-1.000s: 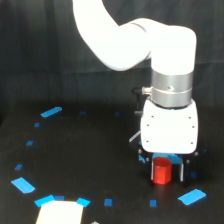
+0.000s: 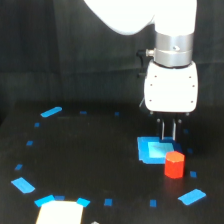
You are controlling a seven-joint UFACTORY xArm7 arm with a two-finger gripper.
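A red block (image 2: pixel 174 164) stands on the dark table, at the lower right corner of a blue square (image 2: pixel 155 150), slightly overlapping it in the view. My gripper (image 2: pixel 168 129) hangs above and behind the block, clear of it. Its two dark fingers (image 2: pixel 162 128) point down fairly close together, and nothing shows between them. How far apart the tips stand is hard to tell against the dark background.
Flat blue strips lie about the table, among them one at the right (image 2: pixel 192 197) and one at the left (image 2: pixel 23 185). A pale object (image 2: pixel 60 213) is cut off by the bottom edge. The table's middle left is mostly bare.
My gripper has risen away from the red block, which its fingers flanked before. The block now sits slightly further right, and the fingers appear closer together.
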